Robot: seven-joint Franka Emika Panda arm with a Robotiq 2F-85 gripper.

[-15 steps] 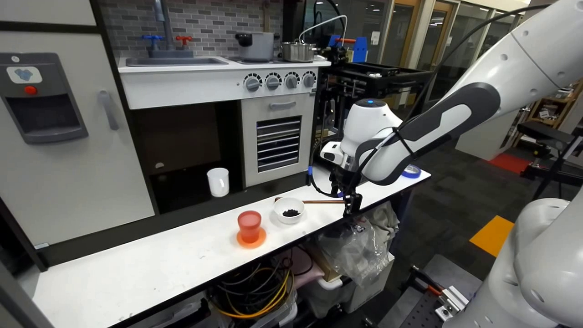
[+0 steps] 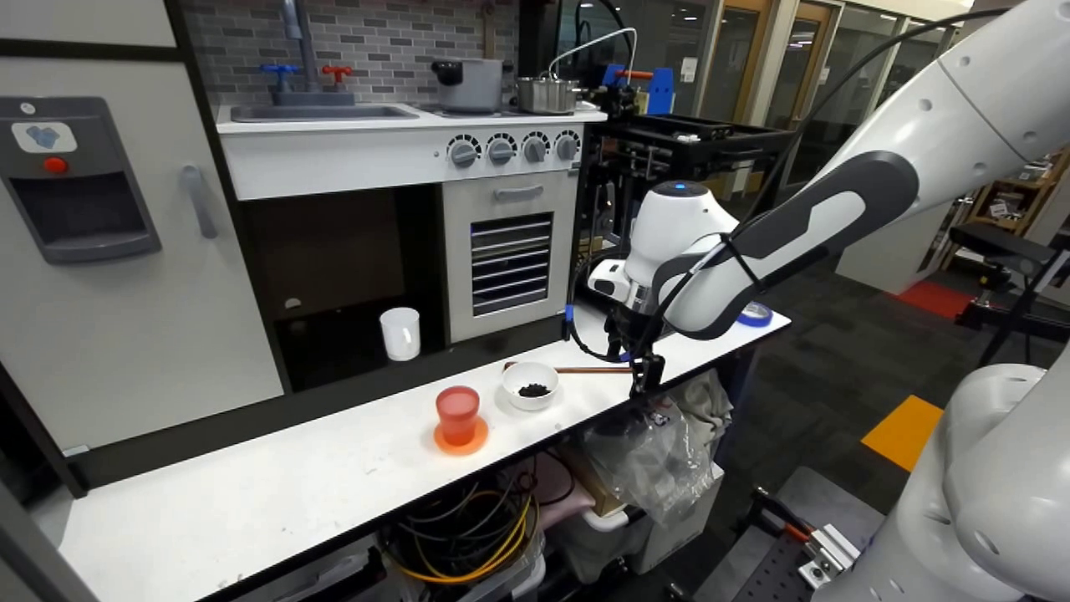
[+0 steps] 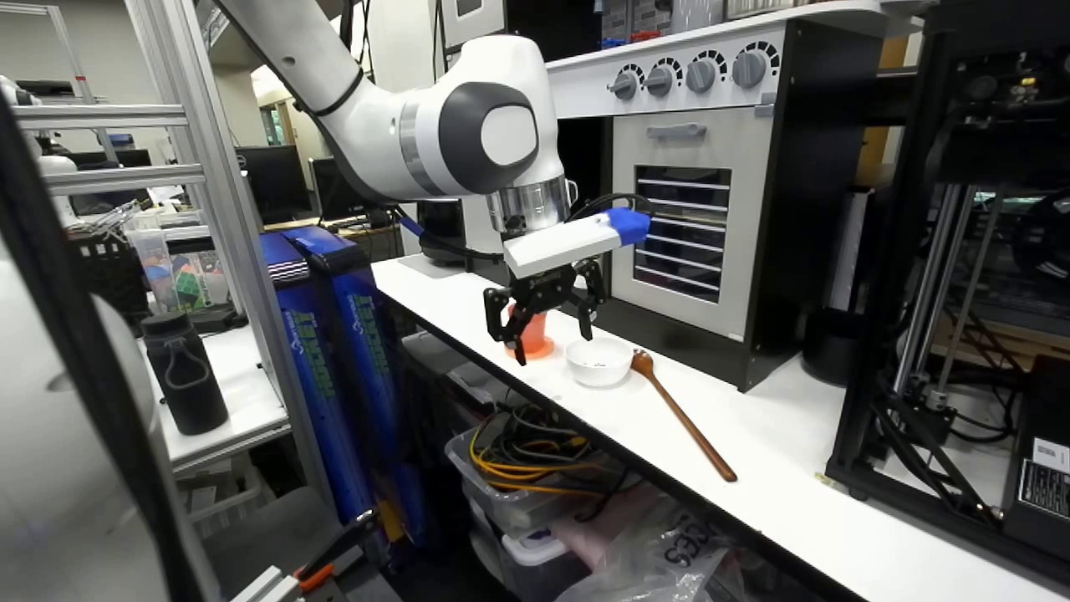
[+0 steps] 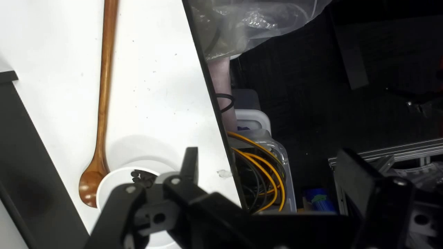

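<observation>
My gripper (image 3: 548,346) is open above the counter, its two fingers wide apart with nothing between them. In the wrist view one of its fingers (image 4: 190,164) partly covers a white bowl (image 4: 112,180) that holds small dark pieces (image 4: 143,177). A brown wooden spoon (image 4: 104,83) lies flat on the counter, its head touching or very close to the bowl. An orange-red cup (image 2: 458,413) stands upright on an orange disc (image 2: 471,441), left of the bowl in exterior view 1. A white mug (image 2: 400,334) sits at the dark opening under the toy sink.
The white counter (image 2: 251,502) is narrow, with clear room at its left end. Below its front edge are bins with cables (image 2: 471,532) and a plastic bag (image 2: 652,451). The toy oven (image 3: 682,231) backs the counter. A blue tape roll (image 2: 755,314) lies at the right end.
</observation>
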